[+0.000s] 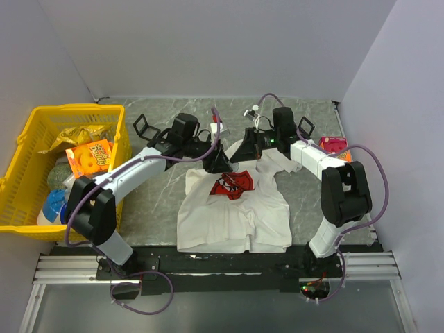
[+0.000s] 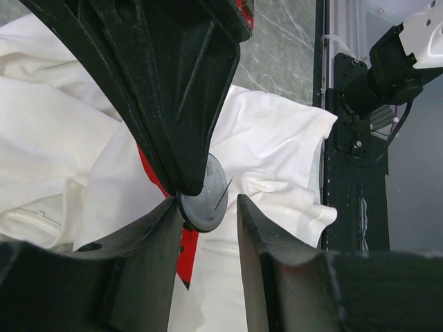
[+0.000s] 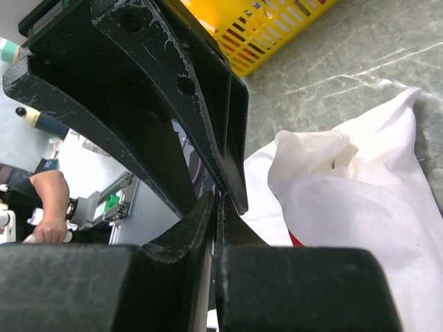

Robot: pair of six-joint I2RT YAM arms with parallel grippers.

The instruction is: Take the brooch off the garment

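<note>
The round grey brooch (image 2: pixel 211 197) shows its back, with a thin pin (image 2: pixel 224 194) sticking out from it. My right gripper is shut on the brooch's edge; in the right wrist view the brooch itself is hidden. My left gripper stands open, its fingers on either side of the brooch; whether they touch it I cannot tell. Below lies the white garment (image 1: pixel 232 220) with a red printed patch (image 1: pixel 232 186). In the top view the brooch (image 1: pixel 234 167) is a small grey spot between both grippers, above the cloth.
A yellow basket (image 1: pixel 125 152) full of packets stands at the left. At the right edge lies a red and yellow packet (image 1: pixel 334 145). Grey marble tabletop (image 1: pixel 152 208) is bare on both sides of the garment.
</note>
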